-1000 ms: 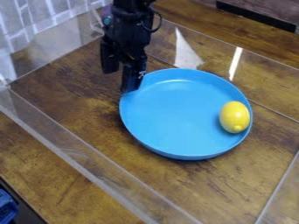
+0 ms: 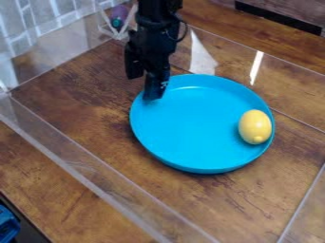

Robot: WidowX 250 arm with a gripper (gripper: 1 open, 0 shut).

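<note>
My black gripper point(image 2: 144, 80) hangs at the upper middle, over the upper left rim of a blue plate point(image 2: 188, 129). It is open, with one finger down by the plate's edge; whether that finger touches the plate I cannot tell. A yellow oval object point(image 2: 254, 127) rests on the right side of the plate.
The wooden table point(image 2: 76, 104) has clear room left of and below the plate. Clear plastic walls edge it at left and right. A small purple and teal object point(image 2: 118, 19) is at the top left. Something blue point(image 2: 6, 224) is at the bottom left.
The gripper has shifted very slightly; otherwise the plate and yellow object look to be in the same places.
</note>
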